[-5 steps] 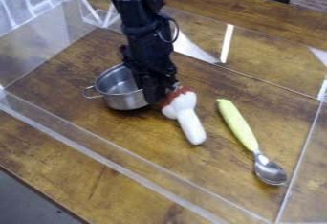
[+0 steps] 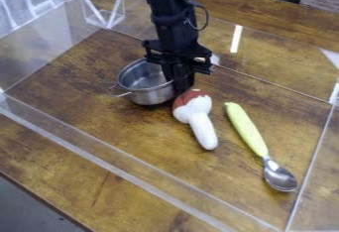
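My black gripper [image 2: 167,70] hangs over the right rim of a steel pot [image 2: 141,85] at the centre-left of the camera view; its fingertips stand out dark against the shiny pot. To the pot's right lies a white toy mushroom with a red top [image 2: 197,119]. Further right, a spoon [image 2: 279,177] with a pale yellow handle lies on the wooden table [image 2: 113,176].
The front and left of the table are bare wood. Clear panels or edges run along the left, back and right of the work area.
My gripper has moved right and slightly toward the back of the table. The pot has shifted slightly right and back, and the red-topped toy mushroom has moved slightly right.
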